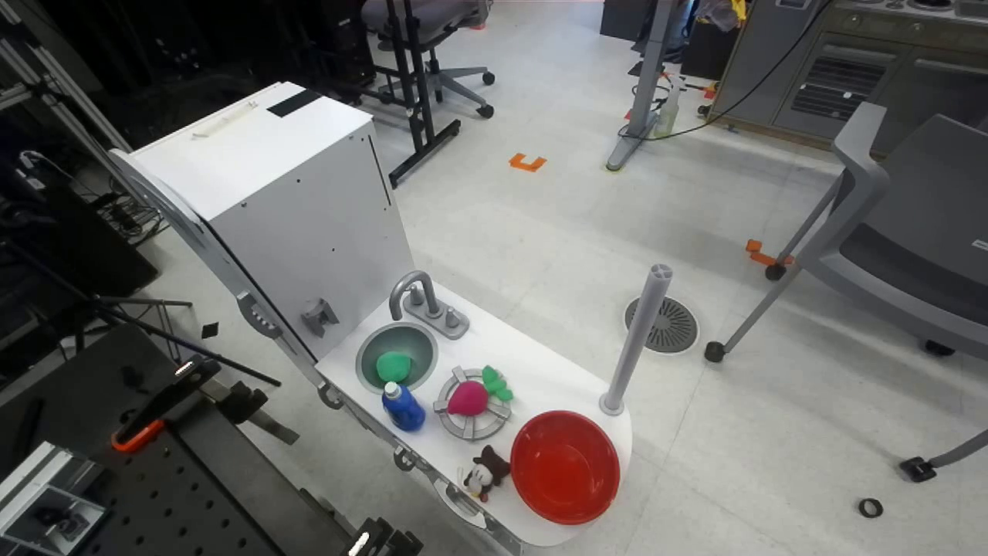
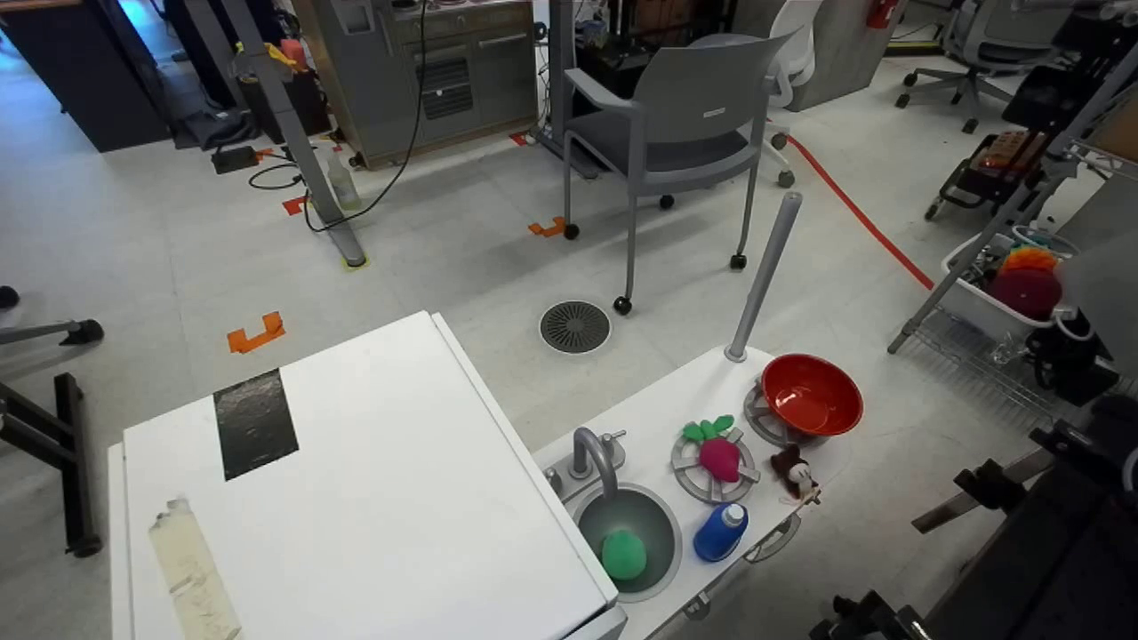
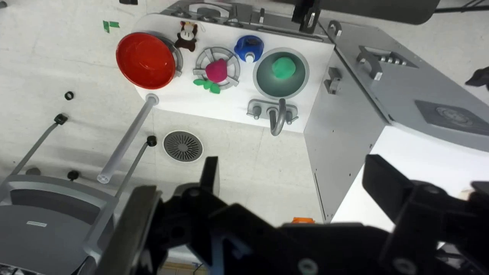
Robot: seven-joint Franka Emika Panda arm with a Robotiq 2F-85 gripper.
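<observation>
My gripper stands open in the wrist view, its dark fingers wide apart with nothing between them. It is well clear of the toy counter's objects. On the counter, a red bowl [image 1: 565, 466] sits over a burner at the rounded end. Beside it lies a brown plush toy [image 1: 487, 472]. A pink beet-like toy with green leaves [image 3: 216, 70] rests on the other burner. The blue bottle [image 1: 404, 408] stands upright between that burner and the sink [image 3: 270, 85]. Inside the sink is a green round object [image 2: 624, 555]. Neither exterior view shows the gripper's fingers.
A curved faucet [image 1: 418, 289] rises behind the sink. The tall white cabinet [image 2: 363, 512] walls off the sink end, and a grey post [image 1: 637, 338] stands at the bowl end. A grey chair [image 2: 683, 117] is on the floor beyond the counter.
</observation>
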